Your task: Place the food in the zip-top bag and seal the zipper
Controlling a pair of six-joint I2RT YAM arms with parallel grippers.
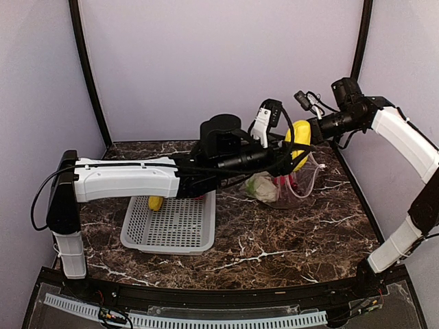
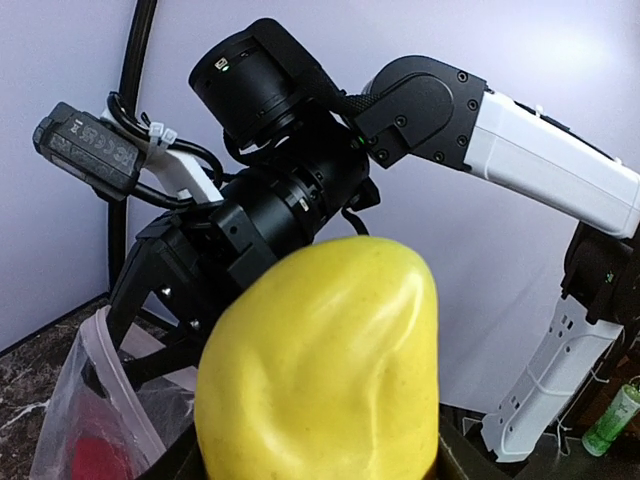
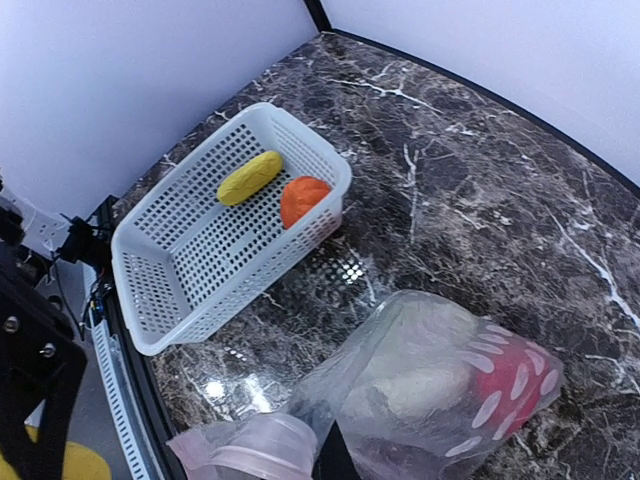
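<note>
A large yellow food piece [image 1: 300, 140] is gripped by my left gripper [image 1: 295, 152], raised above the clear zip top bag [image 1: 305, 192]. In the left wrist view the yellow piece [image 2: 325, 370] fills the lower middle and hides the fingertips. My right gripper is shut on the bag's rim, holding it up on the right. Through the film of the bag [image 3: 430, 365] a pale item and a red one show inside, with the bag leaning over. The yellow piece is by the right gripper, above the bag's mouth; whether they touch cannot be told.
A grey perforated basket [image 3: 150, 335] stands on the left, holding a yellow corn-like piece [image 3: 250, 178] and an orange round one [image 3: 303, 200]. My left arm stretches over it. The marble table [image 1: 254, 253] is clear in front.
</note>
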